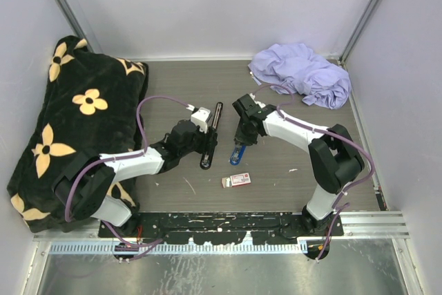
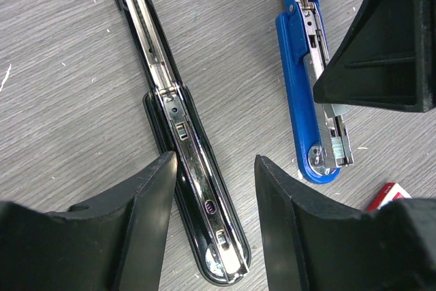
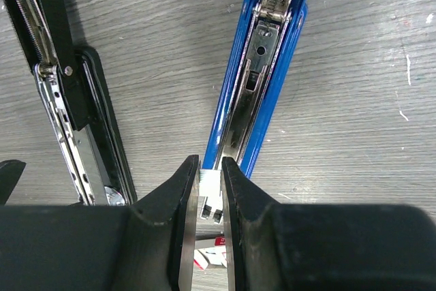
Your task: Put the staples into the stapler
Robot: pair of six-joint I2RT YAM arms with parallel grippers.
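Note:
Two staplers lie opened flat on the table, a black one (image 1: 214, 122) and a blue one (image 1: 236, 155), their rails showing. My left gripper is open over the lower part of the black stapler (image 2: 221, 250). My right gripper is shut on a small silvery-white staple strip (image 3: 210, 183), held above the end of the blue stapler (image 3: 272, 66). A red-and-white staple box (image 1: 236, 179) lies in front of the staplers, partly hidden behind the right fingers in the right wrist view.
A dark flowered cushion (image 1: 90, 101) fills the left side, and a lilac cloth (image 1: 304, 74) is heaped at the back right. The grey table (image 1: 179, 81) is clear behind the staplers.

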